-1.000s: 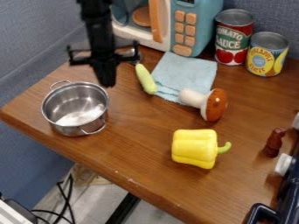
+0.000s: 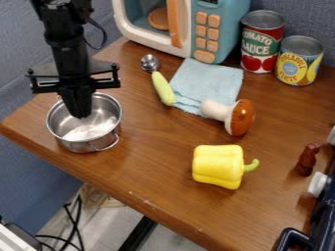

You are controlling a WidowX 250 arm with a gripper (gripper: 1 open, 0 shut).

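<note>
My black gripper (image 2: 78, 98) reaches down into the steel pot (image 2: 98, 137) at the left of the table, its tip over the white content inside. Whether the fingers are open or shut is too small to tell. A yellow bell pepper (image 2: 217, 165) lies at the front middle. A yellow-handled scoop (image 2: 164, 88) and a toy mushroom (image 2: 238, 119) lie on or beside a folded light-blue cloth (image 2: 207, 81).
A teal toy microwave (image 2: 210, 34) stands at the back, with a tomato can (image 2: 260, 49) and a yellow can (image 2: 299, 61) to its right. A small pepper mill (image 2: 307, 161) and a dark appliance (image 2: 308, 235) are at the right edge. The front middle is fairly clear.
The gripper has moved left and down, from above the table behind the pot into it. The other objects have stayed put.
</note>
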